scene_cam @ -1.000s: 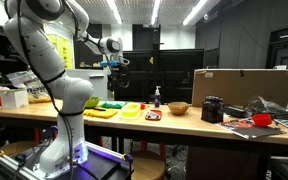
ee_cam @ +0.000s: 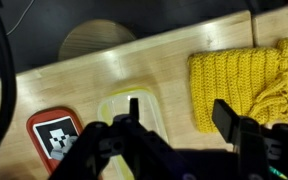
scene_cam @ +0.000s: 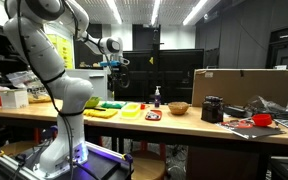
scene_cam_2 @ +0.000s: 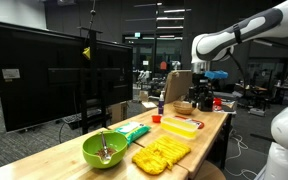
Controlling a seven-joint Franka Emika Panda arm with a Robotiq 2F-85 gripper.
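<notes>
High above the long wooden table my gripper hangs part open, with nothing showing between its fingers in the wrist view. Beneath it the wrist view shows a yellow tray point(ee_cam: 149, 105), clear of contact. To one side lies a knitted yellow cloth point(ee_cam: 222, 78), which also appears near the front edge in exterior view 2 as a crumpled yellow cloth point(scene_cam_2: 161, 154). A red-rimmed tray point(ee_cam: 54, 131) with a black-and-white marker sits on the other side. The green bowl point(scene_cam_2: 105, 149) holds some utensil, hard to make out.
A brown bowl point(scene_cam: 179, 108), a dark bottle point(scene_cam: 157, 97), a red cup point(scene_cam_2: 156, 118) and a black container point(scene_cam: 213, 109) stand along the table. Dark clutter and a red object point(scene_cam: 262, 120) fill its right end. A round stool point(ee_cam: 96, 37) is beside the table's edge.
</notes>
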